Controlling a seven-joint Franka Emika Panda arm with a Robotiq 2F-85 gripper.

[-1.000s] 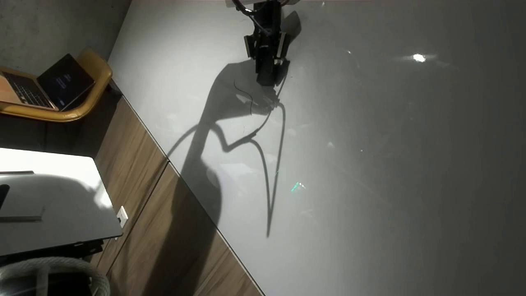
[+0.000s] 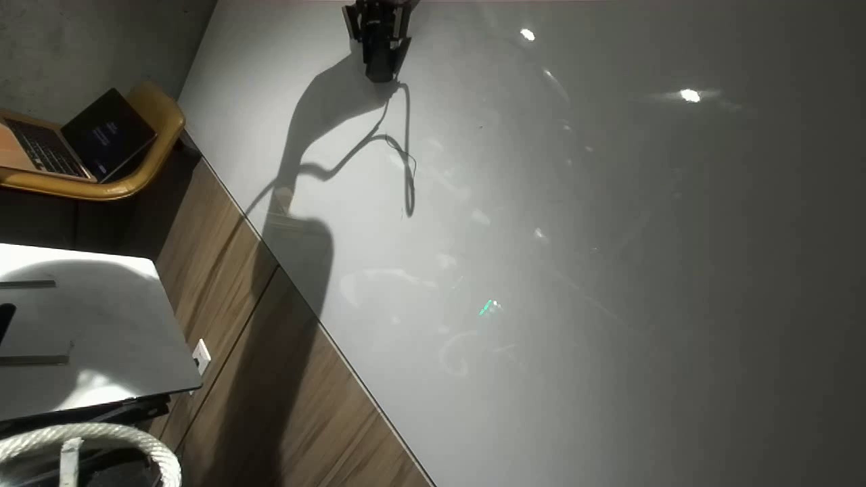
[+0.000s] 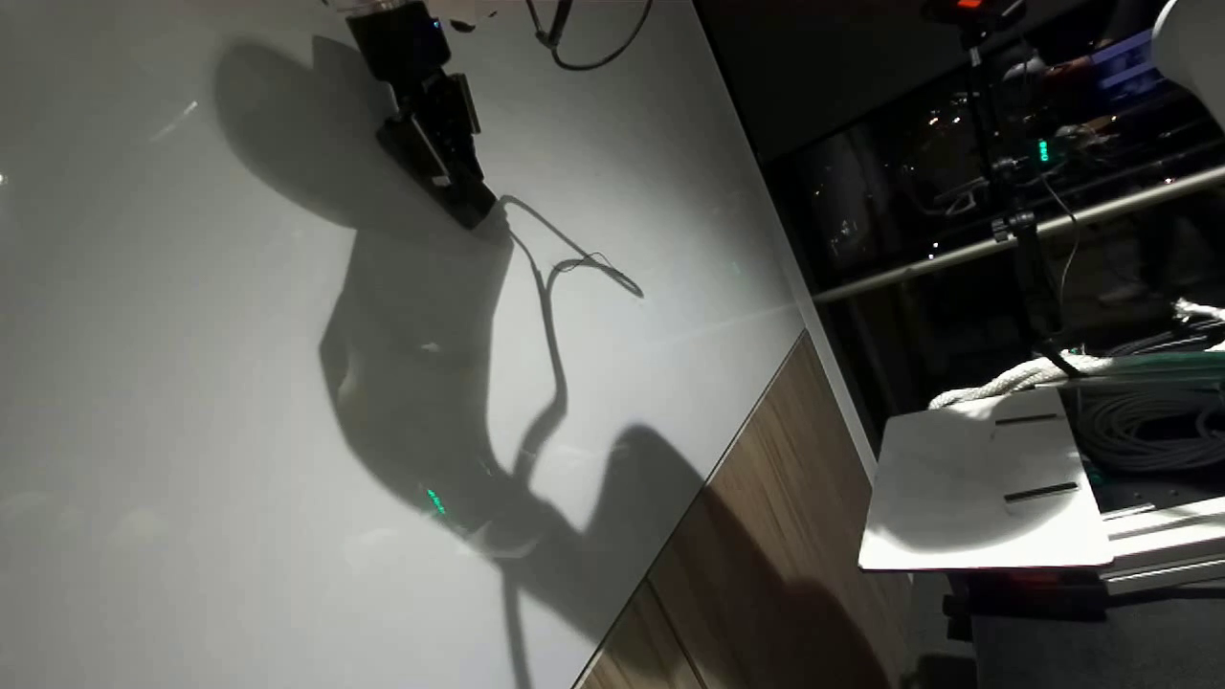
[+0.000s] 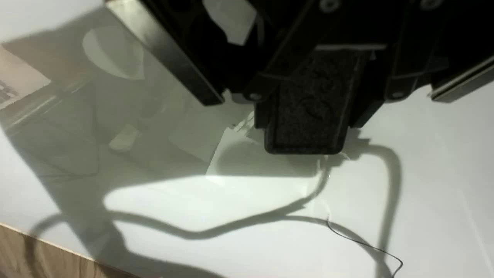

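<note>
My gripper is shut on a dark, textured block [image 4: 308,111] with rounded lower corners, whose sides lie between the two fingers. In exterior view 1 the block [image 2: 379,66] points downward from the gripper at the top of the picture. From the other side, the block [image 3: 465,205] hangs tilted in exterior view 2, over the glossy white surface [image 3: 207,402]. A fine dark, curved line [image 4: 356,241] shows on that surface near the block; whether it is a mark or a thread I cannot tell. Contact between block and surface cannot be made out.
Wood-grained panels [image 2: 316,389] border the white surface. A laptop [image 2: 109,134] rests on a yellow chair [image 2: 170,122], and a white-topped stand [image 2: 97,325] is below it. Coiled rope [image 2: 162,454] lies lower left. Much of the white surface is bare, with arm shadows across it.
In exterior view 1, the gripper and the dark block have moved up and to the left. Their shadow has shifted the same way. The fine dark line stays in about the same place.
</note>
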